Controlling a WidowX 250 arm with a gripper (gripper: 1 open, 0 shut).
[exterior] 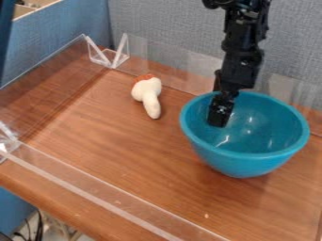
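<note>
My black gripper (221, 105) reaches down into the left side of a teal plastic bowl (246, 151) on the right of the wooden table, its fingers inside the rim. The fingers look open; whether anything lies between them is hard to tell. A white object with an orange-red top (147, 93), like a small toy, lies on the table to the left of the bowl, apart from it.
Low clear plastic walls edge the wooden table (113, 160), with white brackets (108, 55) at the back left. The table's middle and left are otherwise clear. A grey padded panel (164, 28) stands behind, and cables show at the lower left.
</note>
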